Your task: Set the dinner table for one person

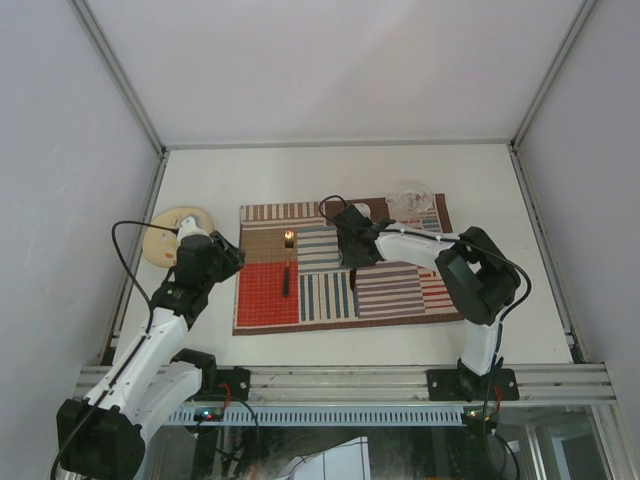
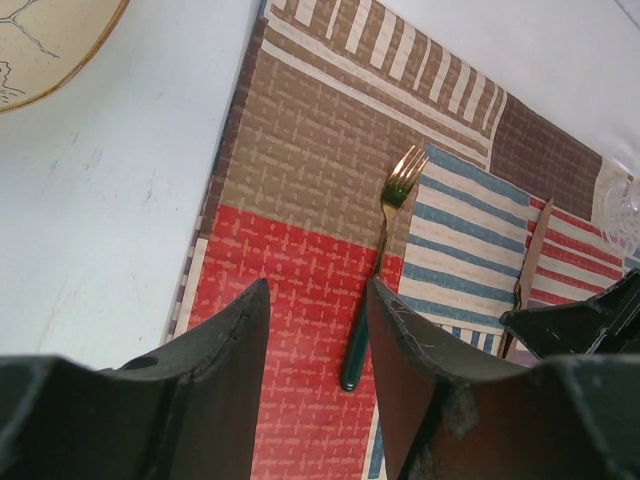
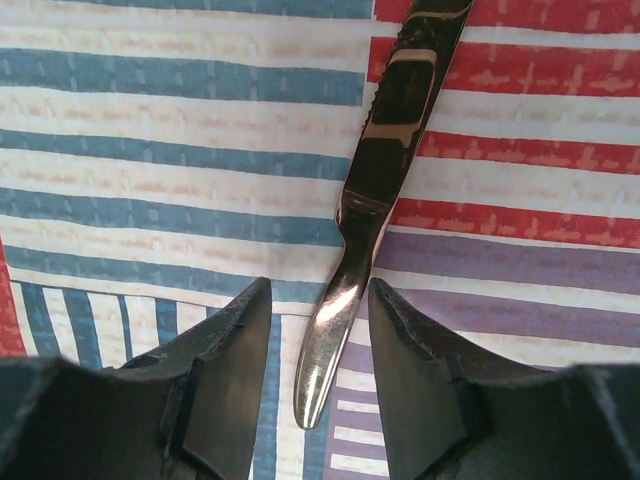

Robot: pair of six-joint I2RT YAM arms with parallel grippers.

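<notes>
A gold fork with dark handle (image 1: 286, 262) (image 2: 361, 331) lies upright-wise on the red and striped patchwork placemat (image 1: 265, 295). To its right a metal knife (image 2: 533, 249) (image 3: 390, 140) lies on the striped patches. My right gripper (image 1: 350, 255) is low over the knife’s lower end, fingers apart, with the knife between or just beneath the fingertips. My left gripper (image 1: 230, 255) hangs open left of the mat, nothing between its fingers.
A round beige plate (image 1: 160, 245) (image 2: 50, 40) sits at the left, partly behind my left arm. A clear glass (image 1: 410, 198) (image 2: 617, 210) stands at the mat's back right. White table shows behind and in front of the mat.
</notes>
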